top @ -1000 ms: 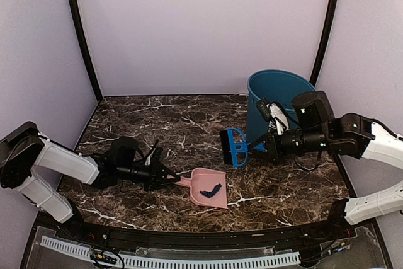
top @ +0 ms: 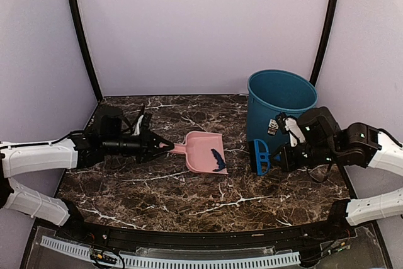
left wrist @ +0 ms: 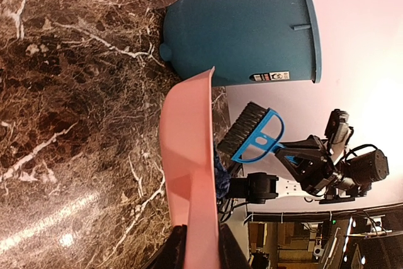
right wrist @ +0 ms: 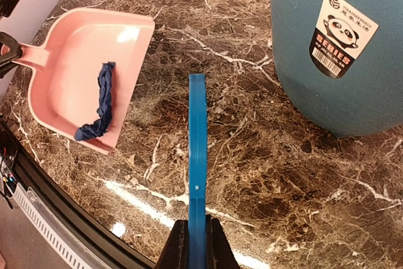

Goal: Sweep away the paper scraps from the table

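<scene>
A pink dustpan (top: 199, 148) is over the table's middle, its handle in my left gripper (top: 165, 147), which is shut on it. On the pan lies one dark blue twisted scrap (right wrist: 104, 102), close to the open edge in the right wrist view. My right gripper (top: 283, 155) is shut on the blue handle of a brush (top: 262, 157) with dark bristles. The brush hangs to the right of the pan, apart from it, in front of the bin. From the left wrist, the dustpan (left wrist: 189, 137) appears nearly edge-on and covers most of the scrap.
A tall blue-green bin (top: 277, 102) with an open top stands at the back right, bearing a panda label (right wrist: 343, 33). The dark marble table (top: 157, 200) looks bare of loose scraps. Walls close in the back and both sides.
The dustpan has moved toward the back of the table with my left arm, the scrap still on it. My right arm has carried the brush rightward, away from the pan.
</scene>
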